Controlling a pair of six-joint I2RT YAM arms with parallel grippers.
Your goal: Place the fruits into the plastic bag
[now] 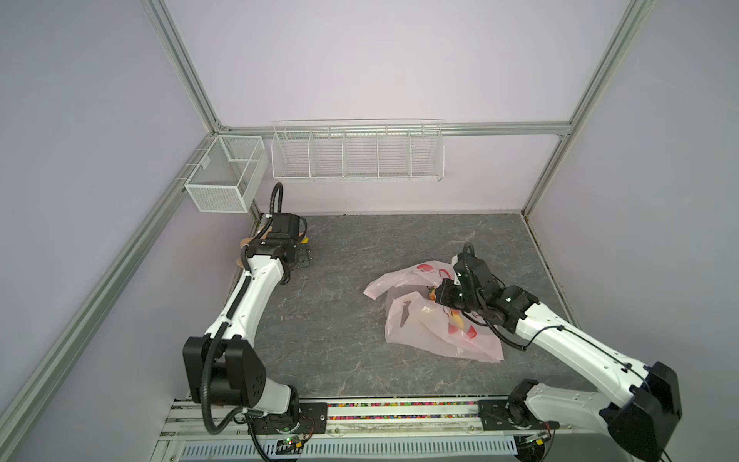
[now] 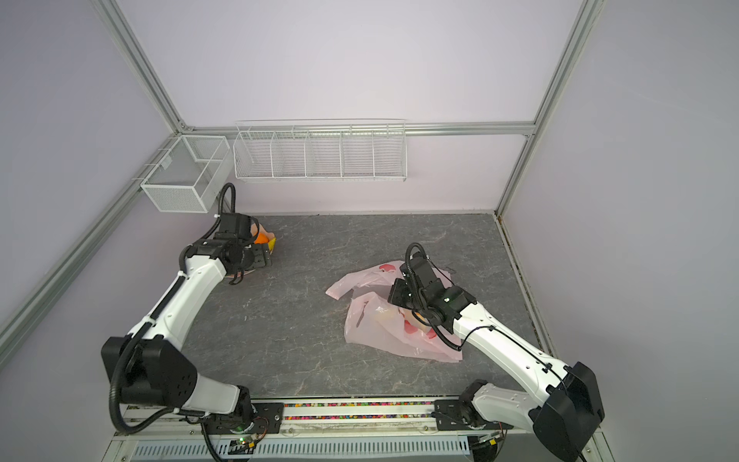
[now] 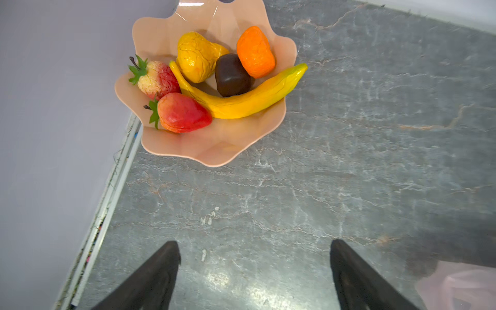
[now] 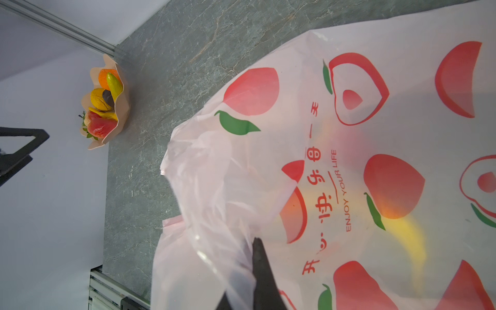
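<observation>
A peach-coloured scalloped bowl (image 3: 227, 142) at the far left holds two strawberries, a yellow pear-like fruit (image 3: 195, 56), an orange (image 3: 255, 51), a dark round fruit (image 3: 232, 75) and a banana (image 3: 242, 105). My left gripper is open near the bowl, only bare table showing between its fingers. The pink plastic bag (image 4: 248, 160), printed with peaches, lies on the right side of the table. My right gripper is shut on a gathered fold of its film. A yellow, elongated shape (image 4: 413, 248) shows through the bag's translucent side.
White wire baskets (image 1: 358, 154) hang on the back wall, and another basket (image 1: 227, 173) hangs at the left corner. Bare grey table (image 1: 338, 323) lies between bowl and bag. The left wall stands close beside the bowl.
</observation>
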